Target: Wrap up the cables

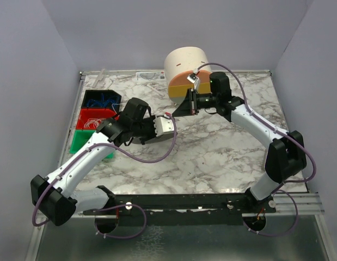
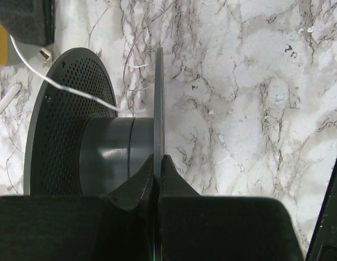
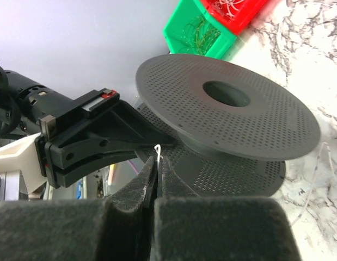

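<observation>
A dark grey spool with two perforated flanges is held on edge in the left wrist view. My left gripper is shut on the thin rim of one flange. A white cable stretches from the fingers of my right gripper to a loose end by the spool. That gripper is shut on the cable, whose short white tip pokes up between its fingertips. Seen from above, the spool is mostly covered by the left arm, and the right gripper points at it from the upper right.
Black, red and green bins stand at the left, with blue cables in the black one and a white cable in the red. A large white cylinder occupies the back. The marble table's front and right are clear.
</observation>
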